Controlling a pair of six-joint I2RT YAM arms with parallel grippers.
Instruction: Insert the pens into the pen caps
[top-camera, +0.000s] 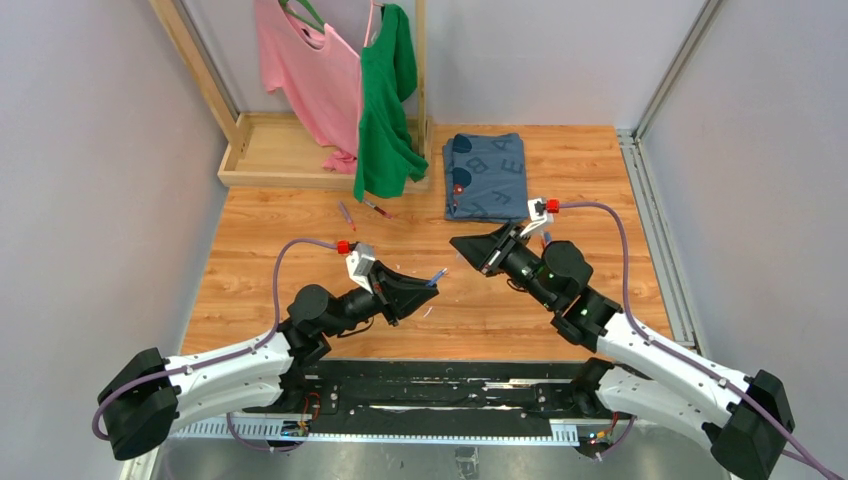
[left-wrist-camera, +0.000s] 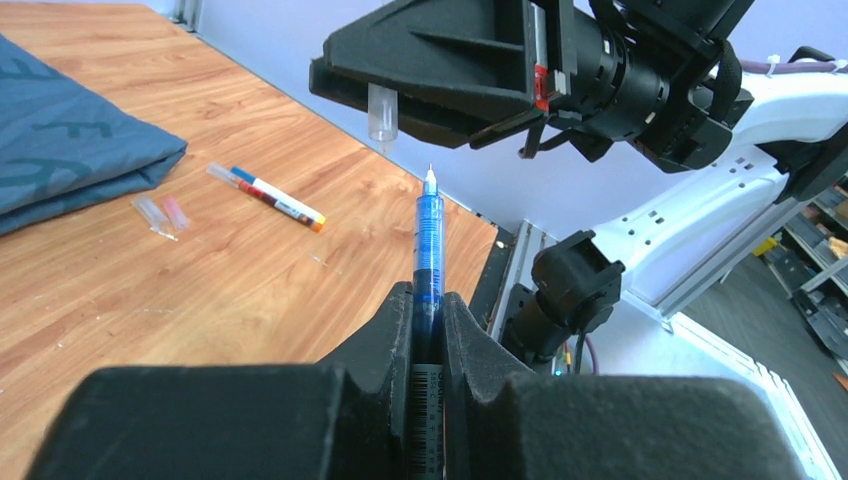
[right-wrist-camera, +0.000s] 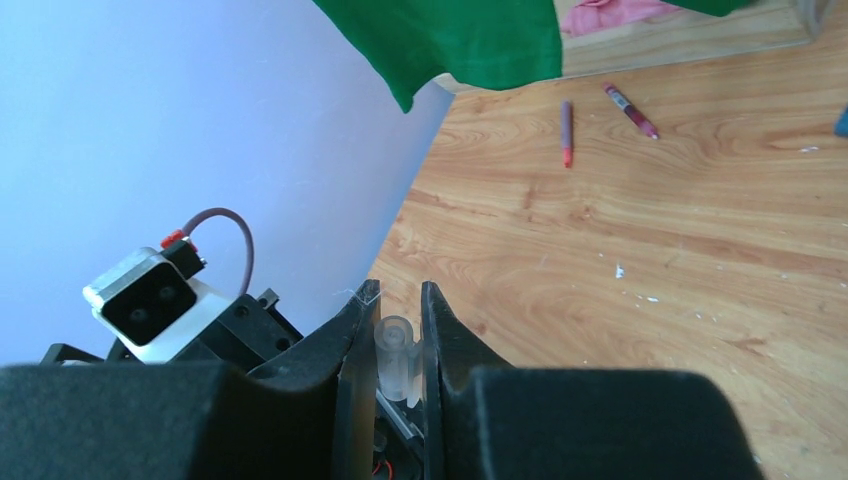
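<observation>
A blue pen (left-wrist-camera: 429, 235) stands upright in my left gripper, which is shut around its lower body with the bare tip pointing up. My right gripper is shut on a clear pen cap; in the left wrist view that cap (left-wrist-camera: 382, 112) pokes out under the dark fingers. Cap and pen tip are apart, the cap higher and to the left of the tip in that view. From above, the left gripper (top-camera: 432, 288) and right gripper (top-camera: 456, 244) face each other over the table.
Two pens, one purple-red (right-wrist-camera: 567, 135) and one dark (right-wrist-camera: 630, 110), lie near the wooden rack. Loose caps (left-wrist-camera: 152, 213) and more pens (left-wrist-camera: 285, 200) lie by the folded blue cloth (top-camera: 486, 178). A green garment (top-camera: 388, 110) hangs at the back.
</observation>
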